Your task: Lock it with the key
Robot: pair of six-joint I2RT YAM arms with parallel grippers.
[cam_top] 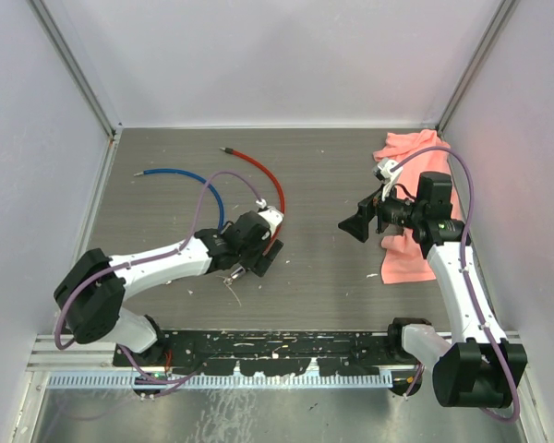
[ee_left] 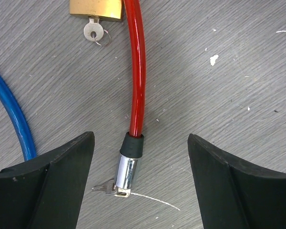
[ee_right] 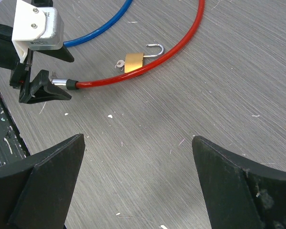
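Note:
A red cable lock (ee_left: pixel 137 81) lies curved on the table, its black collar and silver lock cylinder (ee_left: pixel 127 171) at the near end. Small metal keys (ee_left: pixel 104 187) stick out sideways by that cylinder's tip. My left gripper hangs above this end with its fingers apart on either side of it, nothing clasped. In the right wrist view the cylinder shows between the left fingers. Beside the red cable lies a brass padlock (ee_right: pixel 133 62), its shackle open and a round-headed key (ee_left: pixel 93 31) at its base. My right gripper (cam_top: pixel 367 221) is open and empty, over the table's right half.
A blue cable (cam_top: pixel 180 173) curves along the left side of the table. Coral cloth (cam_top: pixel 409 257) lies under and behind the right arm. The middle of the table between the arms is clear.

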